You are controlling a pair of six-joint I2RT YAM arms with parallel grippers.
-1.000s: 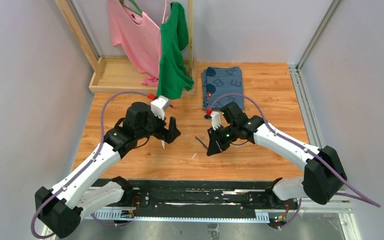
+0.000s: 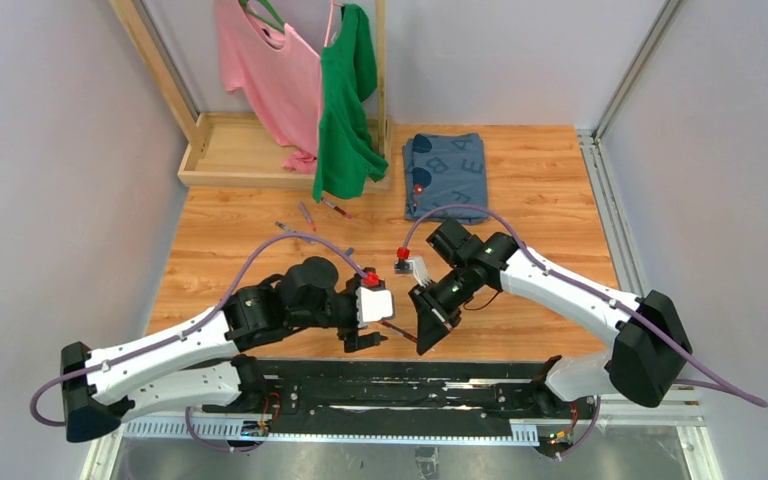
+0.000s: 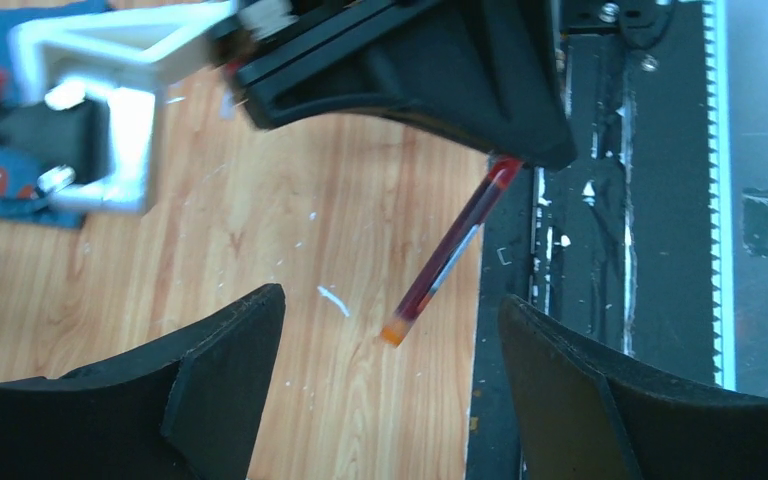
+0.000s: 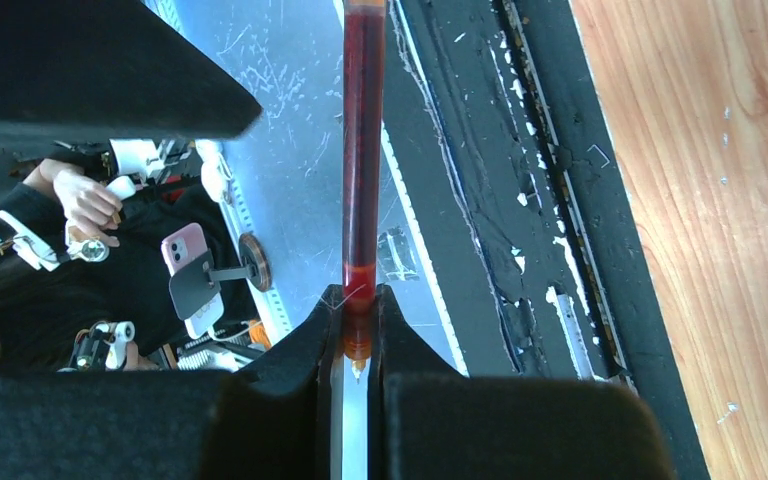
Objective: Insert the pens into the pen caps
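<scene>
A dark red pen point(image 2: 399, 329) is held by my right gripper, shut on one end; the pen's long body points away from its fingertips. My left gripper is open, its two fingers either side of the pen's free orange end, apparently not gripping it. In the top view both grippers meet low over the front middle of the table. Several loose pens and caps point(image 2: 308, 218) lie on the table at the back left, near the rack.
A wooden rack point(image 2: 200, 170) with hanging pink and green shirts stands at the back left. A folded blue garment point(image 2: 445, 170) lies at the back right. The wooden table point(image 2: 540, 250) is mostly clear; its front edge borders a black strip.
My left gripper has moved forward and right, to the free end of the pen. The right gripper, still holding the pen, has shifted slightly toward the table's front edge.
</scene>
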